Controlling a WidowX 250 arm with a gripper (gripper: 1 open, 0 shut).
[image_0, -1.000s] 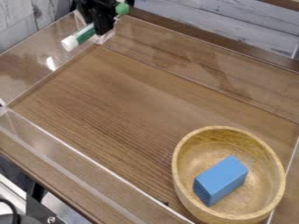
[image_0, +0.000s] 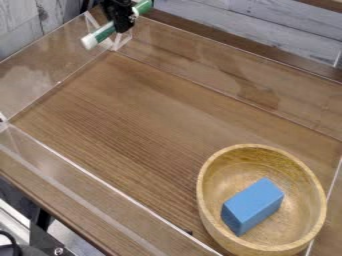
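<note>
At the top left of the camera view, my gripper (image_0: 118, 22) is shut on a white and green tube-like object (image_0: 98, 35), held slanted at the far edge of the wooden table (image_0: 147, 130). The gripper is small and dark here, so the fingertips are hard to make out.
A tan bowl (image_0: 219, 178) with a blue block (image_0: 251, 205) in it stands at the lower right. Clear plastic walls edge the table at the left and back. The middle of the table is bare.
My gripper and the object in it have moved a little up, toward the back of the table. The bowl and block have not moved.
</note>
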